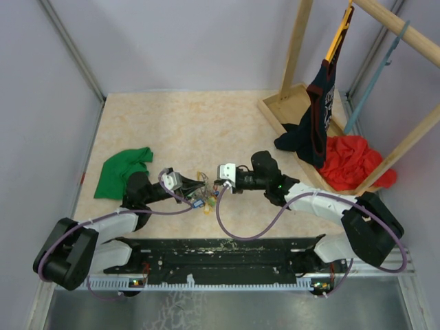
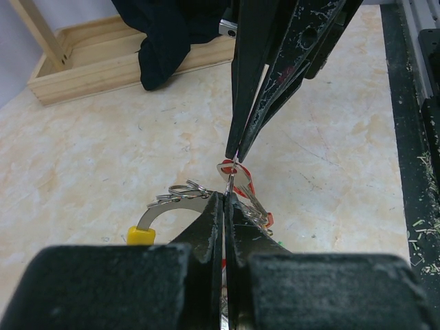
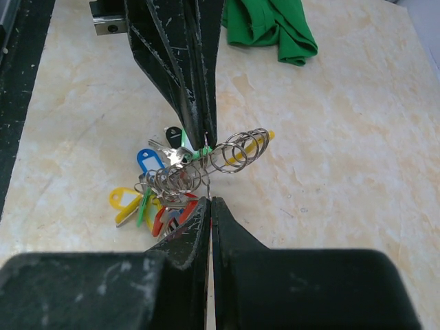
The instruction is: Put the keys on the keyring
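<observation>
My two grippers meet near the mat's middle. My left gripper (image 1: 202, 184) is shut on the metal keyring bunch (image 3: 175, 180), whose coiled rings show in the right wrist view with coloured tags, blue (image 3: 150, 161), yellow (image 3: 122, 199) and red. My right gripper (image 1: 218, 181) is shut, its tips at a thin silver piece, seemingly a key with a red tag (image 2: 247, 177), right beside the left fingertips. In the left wrist view a curved metal piece with a yellow tag (image 2: 141, 235) hangs at left. Which thin piece each holds is hard to separate.
A green cloth (image 1: 120, 172) lies at the left. A wooden tray (image 1: 271, 110) with a frame, dark hanging fabric (image 1: 316, 117) and red cloth (image 1: 354, 161) stands at the right. The back middle of the surface is clear.
</observation>
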